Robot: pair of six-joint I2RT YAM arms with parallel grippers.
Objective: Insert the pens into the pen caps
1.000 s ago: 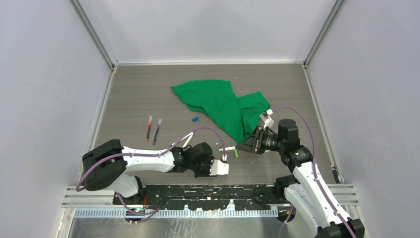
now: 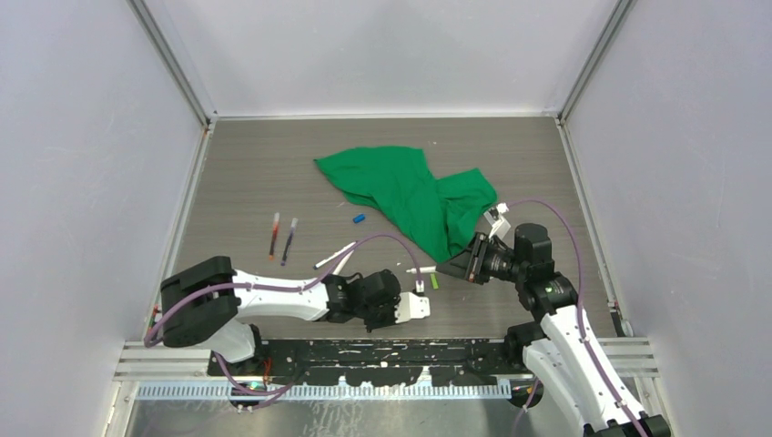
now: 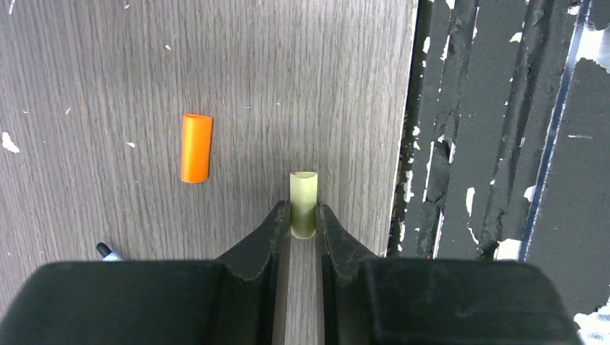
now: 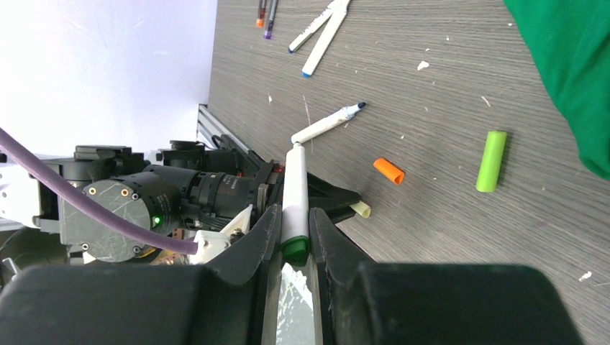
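Observation:
In the left wrist view a pale yellow cap (image 3: 303, 188) stands between the fingertips of my left gripper, which are close along both its sides; whether they grip it is unclear. My right gripper is shut on a white pen (image 4: 294, 190) at its green end, the rest of the pen pointing away from the fingers. An orange cap (image 3: 196, 149) lies apart on the table. In the right wrist view a green cap (image 4: 492, 161) lies to the right, and a loose white marker with a dark tip (image 4: 327, 124) rests beyond the left arm.
Two white pens (image 4: 327, 36) lie farther off, near a red pen (image 2: 274, 237) and a purple one (image 2: 289, 241). A blue cap (image 2: 359, 218) sits by the crumpled green cloth (image 2: 410, 187). The table's left back is bare.
The left arm has shifted slightly to the right and toward the front edge. My right arm, still with the white pen, has moved only a little rightward.

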